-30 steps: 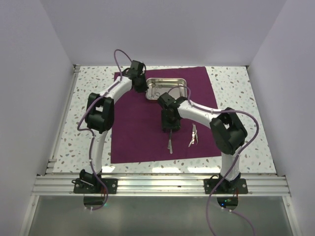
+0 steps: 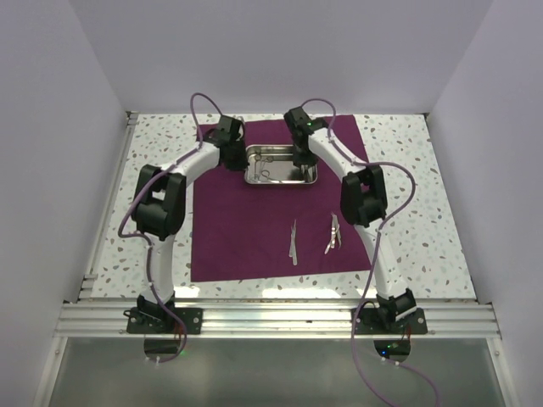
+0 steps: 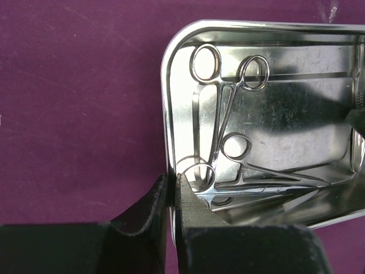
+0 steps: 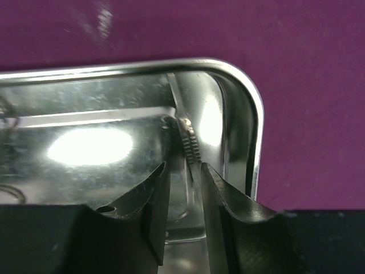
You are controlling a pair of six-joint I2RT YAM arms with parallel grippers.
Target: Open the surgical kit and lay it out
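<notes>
The steel tray [image 2: 280,181] holds scissor-like clamps [image 3: 222,85] at its left side and a slim instrument [image 4: 188,137] along its right end. My left gripper is shut on the tray's left rim. My right gripper is over the tray's right end, part open, its fingers either side of the slim instrument's lower part; whether they touch it is unclear.
On the purple cloth [image 2: 237,237], several slim instruments [image 2: 333,233] lie at the lower right, with others [image 2: 293,250] nearer the middle. The cloth's lower left is clear.
My right arm has swung up from the cloth's middle to the tray's right end. My left gripper and the tray have moved a little left and toward the front.
</notes>
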